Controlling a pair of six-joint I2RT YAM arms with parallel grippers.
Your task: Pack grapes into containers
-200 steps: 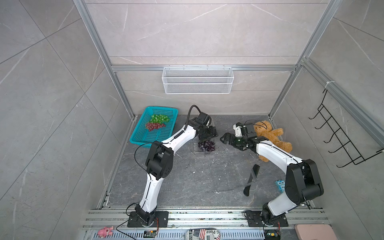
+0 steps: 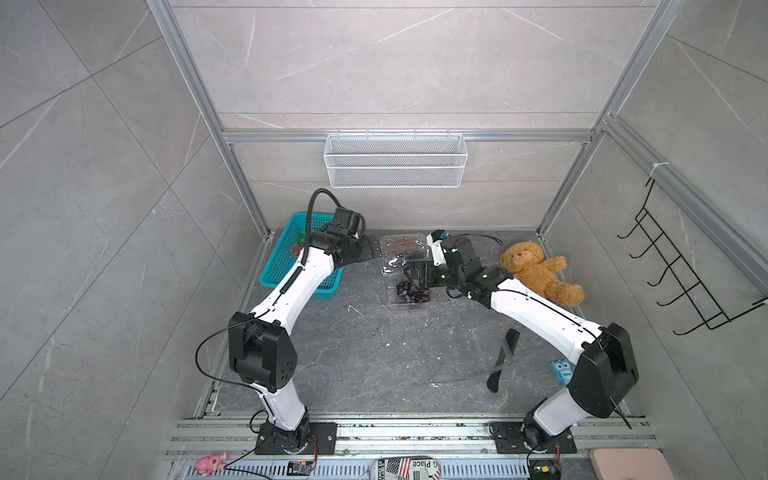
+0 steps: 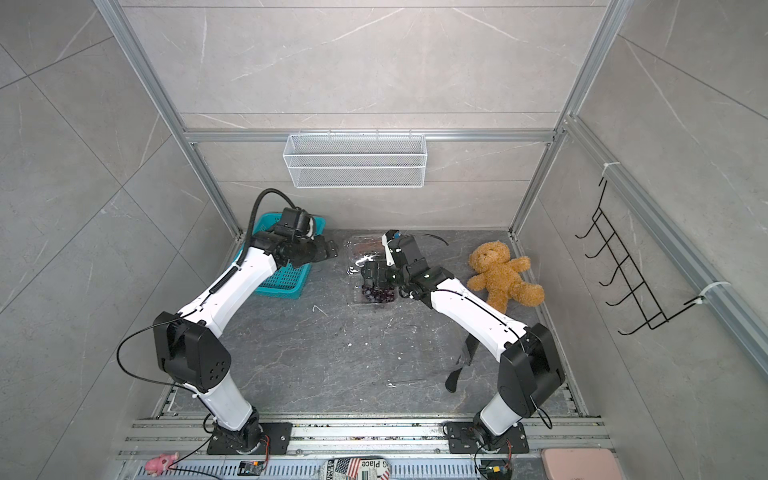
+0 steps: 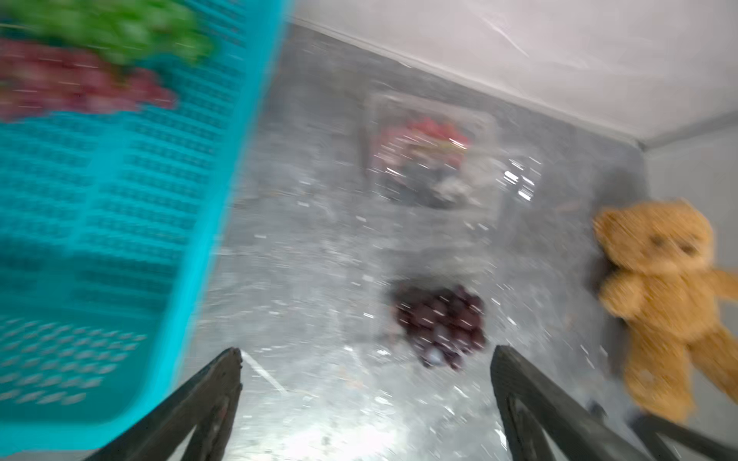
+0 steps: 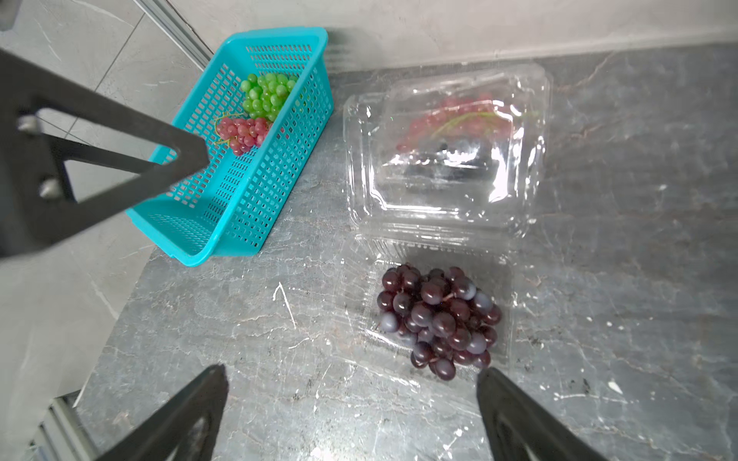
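A clear plastic container (image 5: 361, 338) holds a bunch of dark purple grapes (image 5: 438, 322) in its base; its lid (image 5: 446, 184) lies folded back toward the wall, with red grapes blurred behind the plastic. The teal basket (image 5: 265, 192) at the back left holds green grapes (image 5: 265, 96) and red grapes (image 5: 240, 134). My left gripper hangs open above the basket's right side, nothing between its fingers, its view blurred. My right gripper stands open over the container, just above the purple grapes, holding nothing.
A brown teddy bear (image 3: 502, 276) lies at the back right. A white wire rack (image 2: 395, 160) hangs on the back wall. A dark strip (image 2: 496, 372) lies at the front right. The front middle of the table is mostly clear.
My left arm has risen and swung left from the container toward the basket. My right gripper has moved left and a little up, over the container.
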